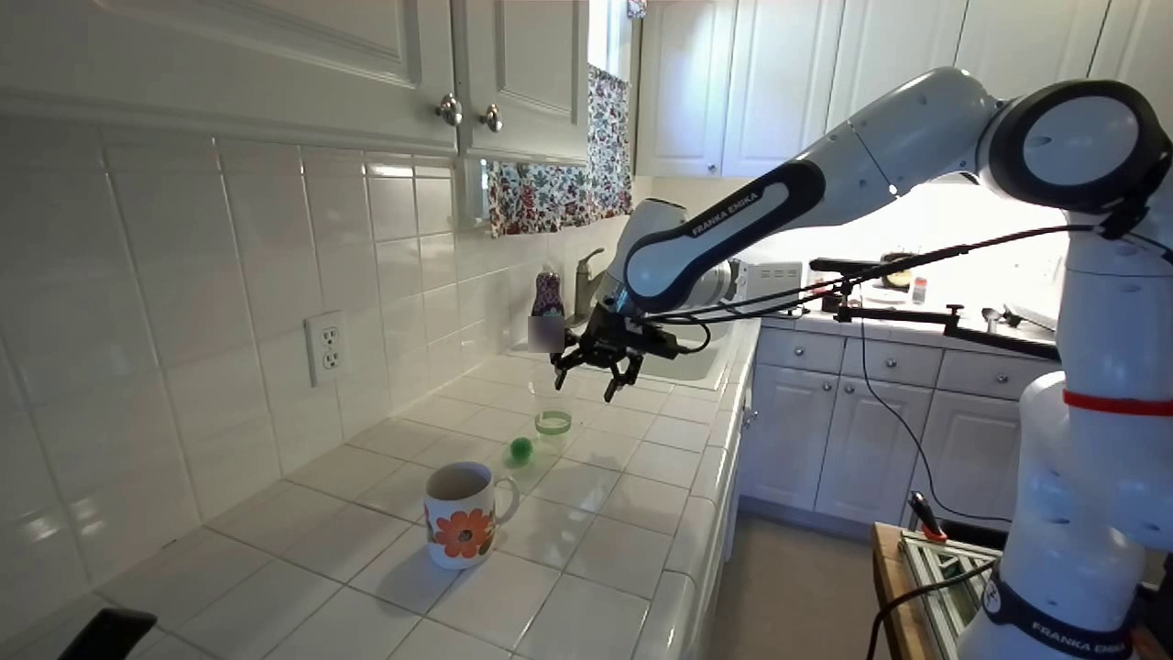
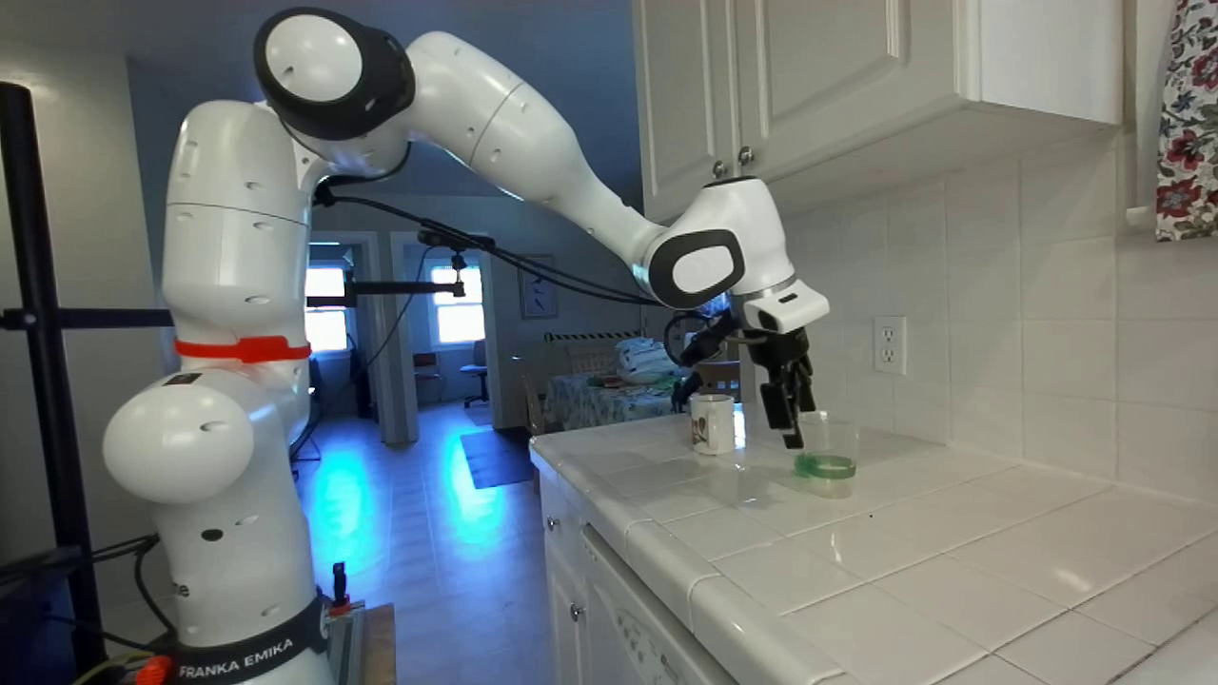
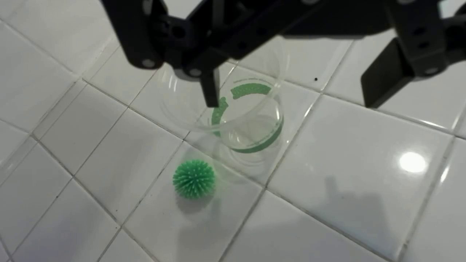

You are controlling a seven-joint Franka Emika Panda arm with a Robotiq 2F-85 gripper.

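Note:
My gripper is open, its fingers wide apart above the counter with no object held between them. Below, a clear plastic cup with a green band [image 3: 257, 146] stands upright; in the wrist view one finger overlaps its rim, and whether they touch I cannot tell. A spiky green ball [image 3: 194, 179] lies on the tiles close beside the cup. In exterior view 1 the ball [image 1: 520, 449] sits between the cup [image 1: 553, 423] and a white mug with an orange flower [image 1: 462, 533].
White tiled counter [image 2: 913, 582] runs along the wall, with much free room. Upper cabinets [image 1: 528, 77] hang over it. A sink [image 1: 693, 363] and a purple-topped bottle [image 1: 547, 295] are at the far end. The counter's front edge drops to the floor.

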